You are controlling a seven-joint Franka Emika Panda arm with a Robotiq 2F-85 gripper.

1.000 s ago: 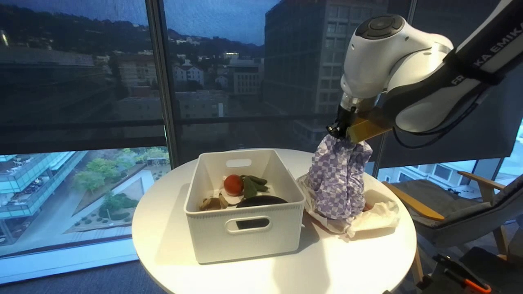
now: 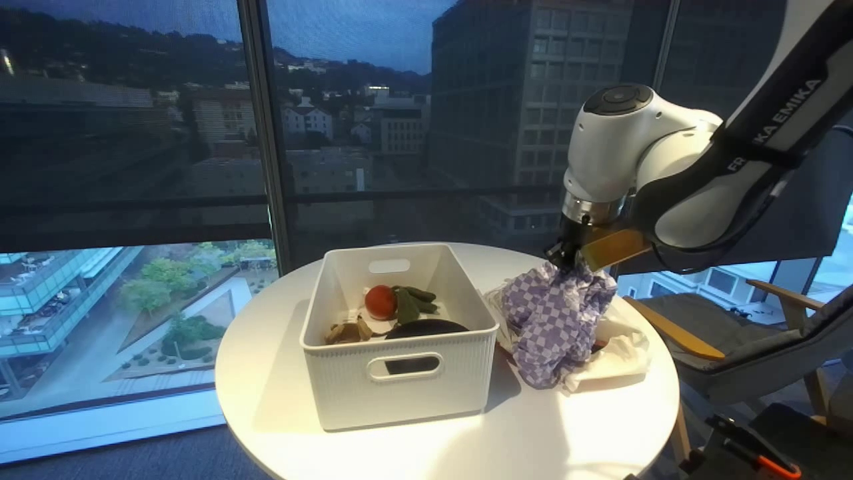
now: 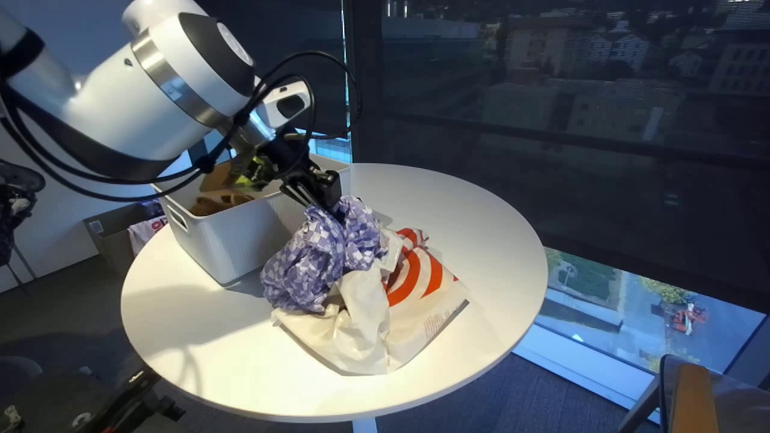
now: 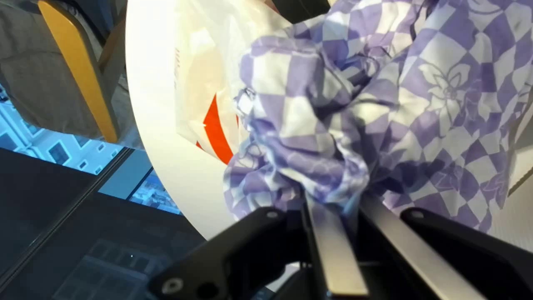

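A crumpled cloth in purple and white checks [image 2: 552, 324] hangs bunched over a pale bag [image 3: 364, 317] with red stripes. My gripper is shut on a fold of this cloth, as the wrist view shows. In exterior view 2 the gripper [image 3: 328, 205] points down into the top of the bunch, and the cloth's lower folds rest on the bag. Much of the bag's middle is hidden beneath the cloth.
Left of the cloth in exterior view 1 stands a white bin [image 2: 436, 388] holding a red tomato [image 2: 380, 303], green vegetables [image 2: 412, 301] and a dark round object [image 2: 428, 328]. The front of the round white table [image 2: 384, 452] is clear.
My gripper has come down and slightly to the right with the cloth in it. The cloth, taller and more stretched before, now sags lower and spreads over the bag's near side.
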